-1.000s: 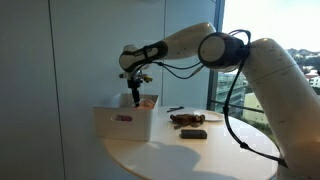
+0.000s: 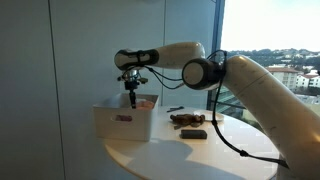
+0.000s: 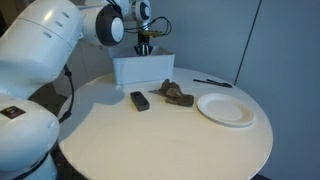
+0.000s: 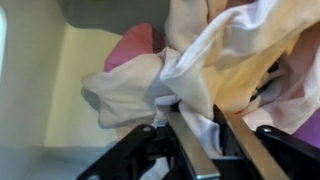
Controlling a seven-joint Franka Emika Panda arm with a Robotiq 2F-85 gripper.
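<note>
Over the white bin [image 2: 124, 124], my gripper [image 2: 132, 101] points down, its fingertips near the level of the rim. In the wrist view the two fingers stand part open, spread a little apart, and pale cloth [image 4: 193, 78] shows between and just beyond them. That cloth lies crumpled with peach-coloured folds [image 4: 268, 48] inside the bin. A red piece of cloth [image 4: 133, 45] lies partly under the pale one. Whether the fingers touch the cloth is unclear.
On the round white table stand a white plate [image 3: 226, 110], a dark block [image 3: 139, 101] and a brown object [image 3: 175, 94]. A thin dark item [image 3: 212, 82] lies behind the plate. The table's front is clear.
The gripper has shifted slightly left. The arm's forearm hangs lower than a second ago. The bin and the table items have stayed put.
</note>
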